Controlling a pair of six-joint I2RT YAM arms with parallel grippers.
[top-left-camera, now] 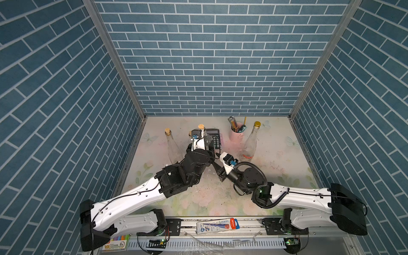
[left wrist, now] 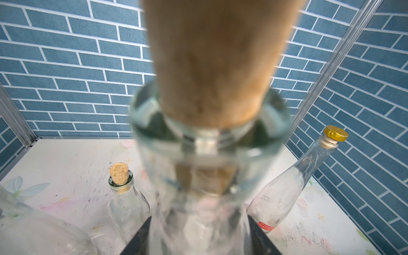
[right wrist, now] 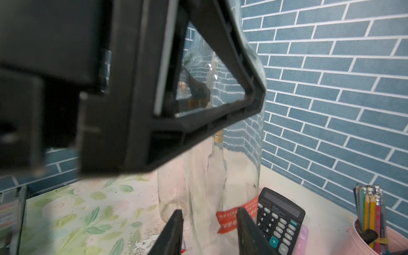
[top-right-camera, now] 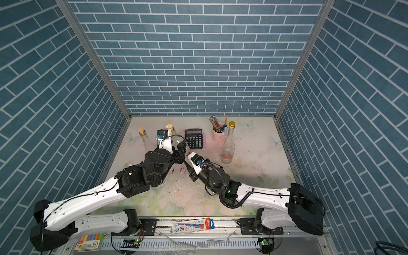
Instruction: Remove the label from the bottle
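Note:
A clear glass bottle (right wrist: 250, 153) stands upright with my left gripper shut around it below its cork (left wrist: 208, 76). The black fingers of the left gripper cover much of the bottle in the right wrist view. Low on the glass sits a red label (right wrist: 231, 217), with its left end near the right gripper's fingers. My right gripper is part open in front of the bottle. One fingertip (right wrist: 244, 212) overlaps the label in view; whether it touches cannot be told. Nothing is clearly held between the right fingers.
A gold-capped bottle (top-left-camera: 250, 144) with a red label stands to the right. Another corked bottle (top-left-camera: 172, 148) is at the left. Behind are a calculator (top-right-camera: 194, 138) and a pink pencil cup (top-right-camera: 219, 135). The front of the table (top-left-camera: 204, 199) has a long box and a colourful pack lying along it.

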